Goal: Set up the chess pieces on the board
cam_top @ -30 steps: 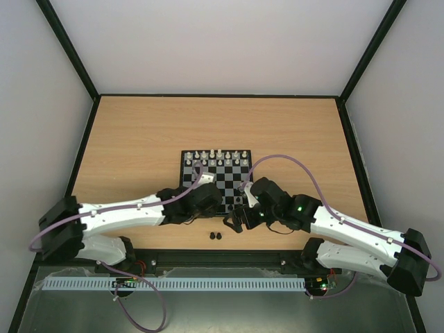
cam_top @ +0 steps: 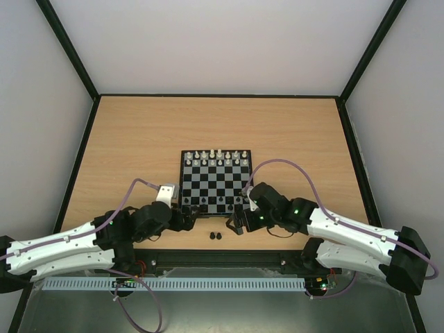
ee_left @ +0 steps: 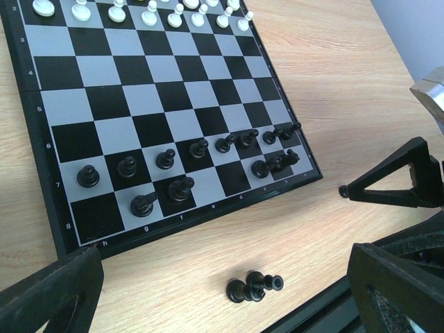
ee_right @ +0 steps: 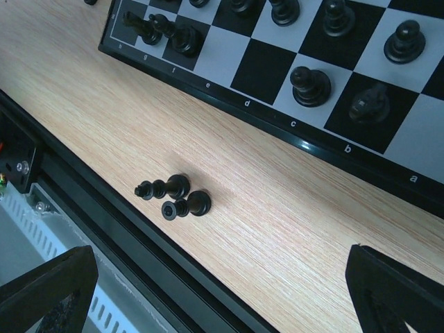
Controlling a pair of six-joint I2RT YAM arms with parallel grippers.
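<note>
On the chessboard (ee_left: 66, 107), white pieces (ee_left: 150, 14) fill two rows at the far side. A row of black pawns (ee_left: 127, 166) stands at the near side, with a few black pieces (ee_right: 311, 87) behind it and empty squares among them. Two loose black pieces, one with a pointed crown (ee_right: 161, 187) and one with a flat round top (ee_right: 196, 203), stand side by side on the table in front of the board. My left gripper (cam_top: 191, 218) is open near the board's left front corner. Open too, my right gripper (cam_top: 234, 225) hovers by the right front corner. Both are empty.
The wooden table (cam_top: 139, 139) is bare behind and to either side of the board. Its dark front rail (ee_right: 173, 267) runs just in front of the loose pieces. The right gripper's finger (ee_left: 385, 187) shows at the right of the left wrist view.
My left arm has swung left, from over the board's near side to its left front corner. My right gripper has shifted slightly right. The two loose black pieces have stayed put.
</note>
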